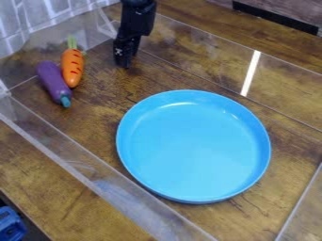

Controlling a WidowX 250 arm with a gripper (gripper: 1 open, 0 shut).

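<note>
My dark gripper (126,52) hangs at the top, left of centre, low over the wooden surface beside the back wall; whether its fingers are open or shut is hard to tell. An orange toy carrot (73,68) with a green top lies to its left. A purple toy eggplant (53,82) lies left of the carrot. A large round blue plate (193,146) fills the lower middle right.
Clear plastic walls (75,155) edge the work area. Part of a blue object (8,226) shows at the lower left corner, outside the wall. The wood is clear around the plate and between it and the gripper.
</note>
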